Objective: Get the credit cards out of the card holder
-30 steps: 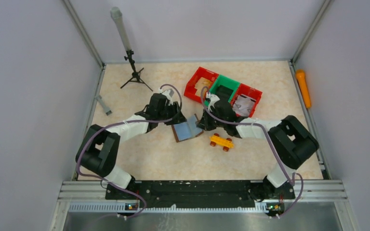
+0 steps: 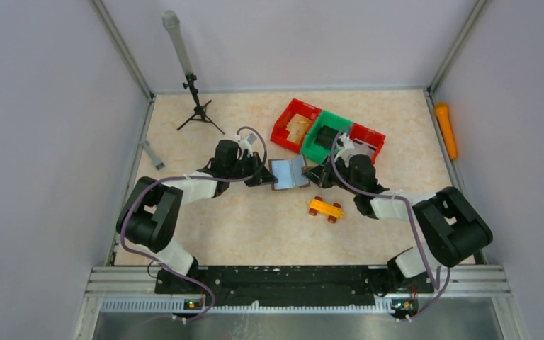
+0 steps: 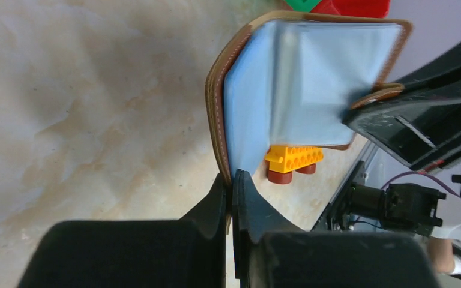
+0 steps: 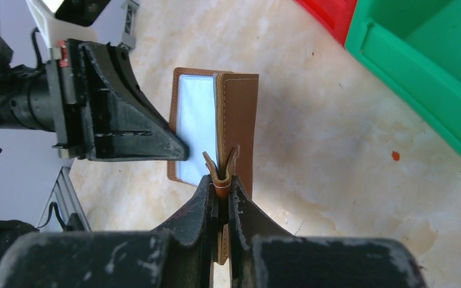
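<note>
The brown card holder [image 2: 289, 172] is spread open between my two grippers, its pale blue inner panels facing up in the top view. At its left edge, my left gripper is shut, with the thin brown border of the card holder [image 3: 215, 99] running between its fingertips. On the opposite side, my right gripper is shut on a folded brown flap of the card holder [image 4: 238, 117]. The right-hand panel tilts up, its brown outer face showing in the right wrist view. I cannot make out separate credit cards inside the panels.
Behind the holder stand a red bin [image 2: 280, 134], a green bin [image 2: 312, 151] and another red bin [image 2: 377, 137]. A yellow toy car [image 2: 326, 208] lies just in front of my right gripper. A tripod [image 2: 199, 113] stands at the back left. The front table area is clear.
Over the last second the card holder has turned straighter and shifted right and back, along with my right gripper.
</note>
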